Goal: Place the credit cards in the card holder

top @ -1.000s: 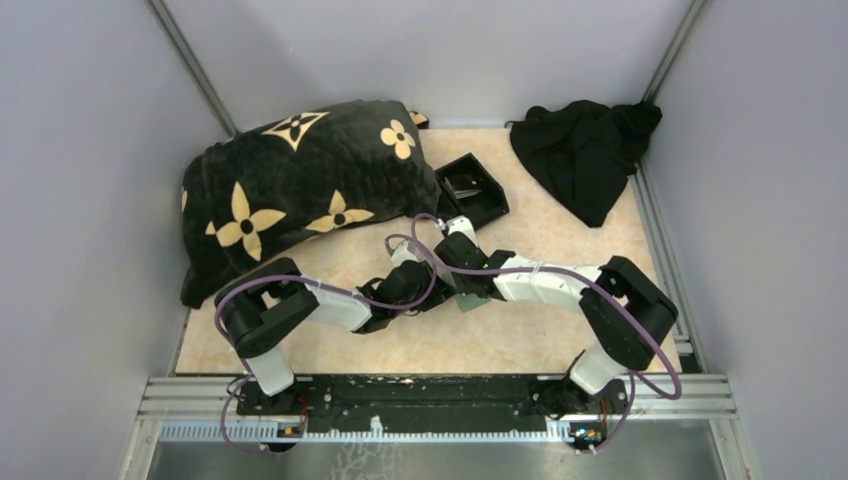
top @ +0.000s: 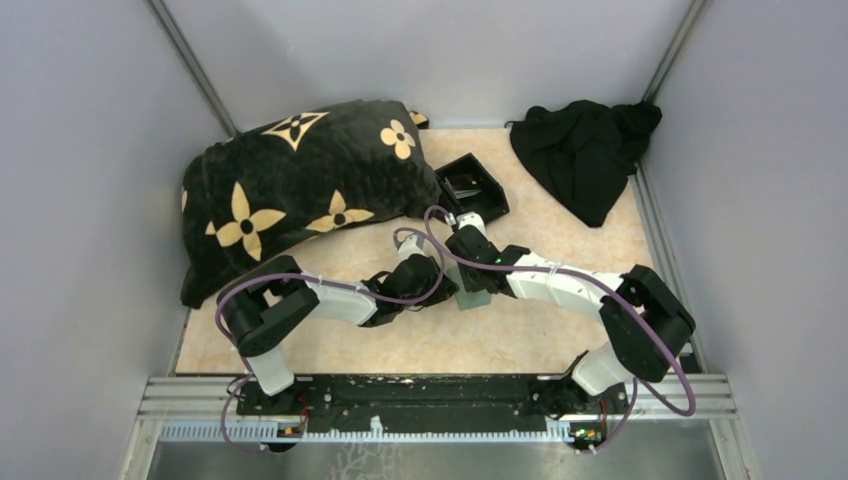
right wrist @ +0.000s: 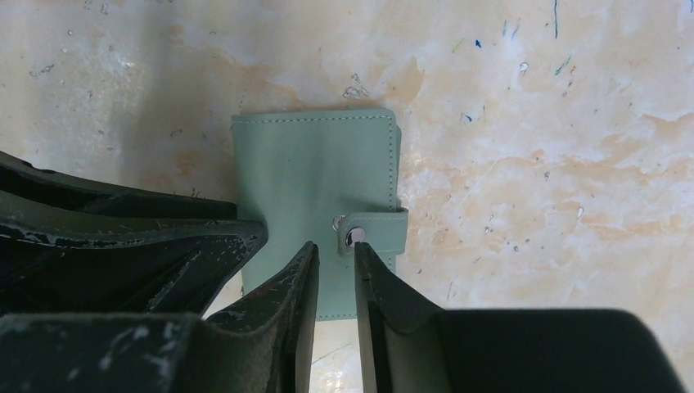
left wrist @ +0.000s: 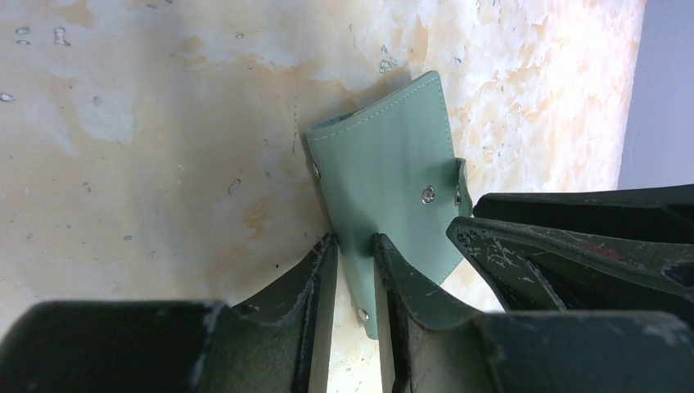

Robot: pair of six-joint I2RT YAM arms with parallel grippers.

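Observation:
A green card holder with white stitching lies on the table, its strap and snap (right wrist: 356,236) unfastened over the front in the right wrist view. My left gripper is shut on the holder's left edge, one finger outside that edge and the other over the cover. Above the strap side, my right gripper is open only a little, with its fingertips near the snap. Whether it touches the leather, I cannot tell. In the top view both arms hide much of the holder (top: 475,299). I cannot make out any credit cards clearly.
A black open box (top: 490,205) with a few thin items inside stands behind the grippers. To its left lies a large patterned pillow (top: 310,180), to its right a black cloth (top: 590,155). The table's front right is bare.
My right arm has shifted a little to the right and toward the front, and my left gripper slightly to the right. More of the holder now shows between them.

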